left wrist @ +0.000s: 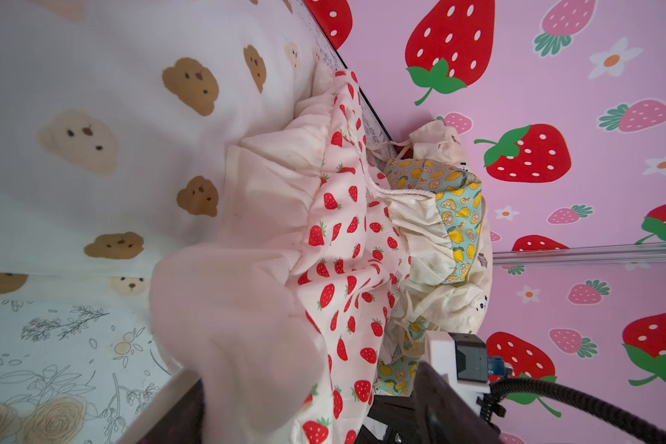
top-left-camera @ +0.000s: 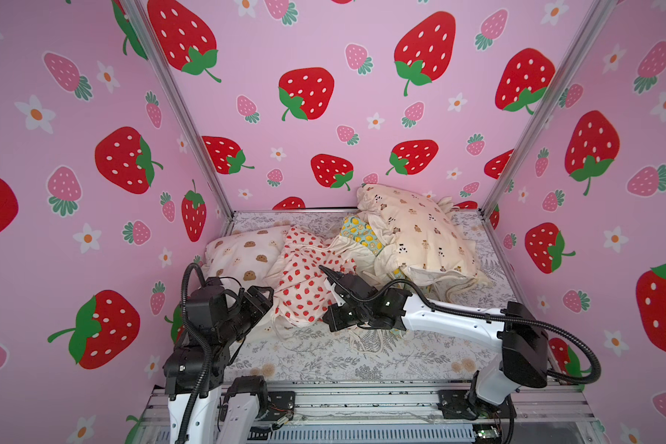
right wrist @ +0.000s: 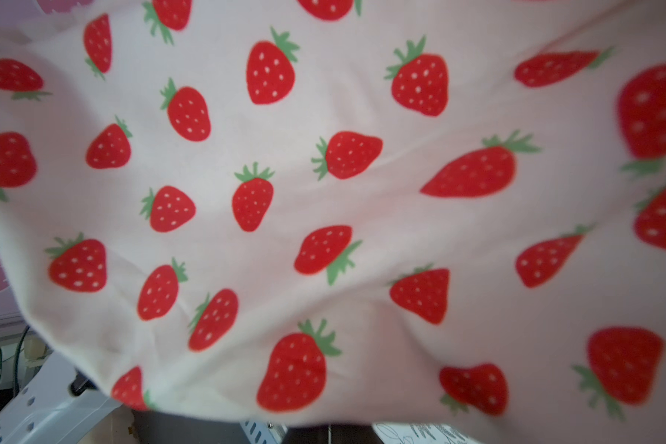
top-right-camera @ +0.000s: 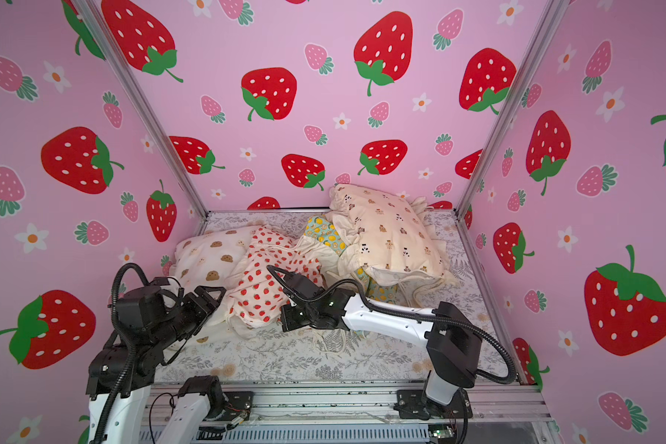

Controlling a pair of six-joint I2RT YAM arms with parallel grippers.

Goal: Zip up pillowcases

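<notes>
A white pillowcase with red strawberries and a pale ruffle [top-left-camera: 308, 273] lies crumpled in the middle, bunched near its front corner. My left gripper [top-left-camera: 265, 296] stands open at its left side; in the left wrist view, the pale ruffle [left wrist: 236, 325] rises between the blurred fingers. At the pillowcase's front right edge is my right gripper [top-left-camera: 330, 309], shut. Strawberry cloth [right wrist: 288, 222] fills most of the right wrist view and covers its fingers, so whether a fold is pinched there does not show. No zipper can be made out.
A bear-print white pillow [top-left-camera: 242, 251] lies at left. To the right, a lemon-print pillowcase [top-left-camera: 362, 232] sits partly under a large cream pillow [top-left-camera: 425, 236]. The front strip of the patterned bed surface [top-left-camera: 377, 364] is clear.
</notes>
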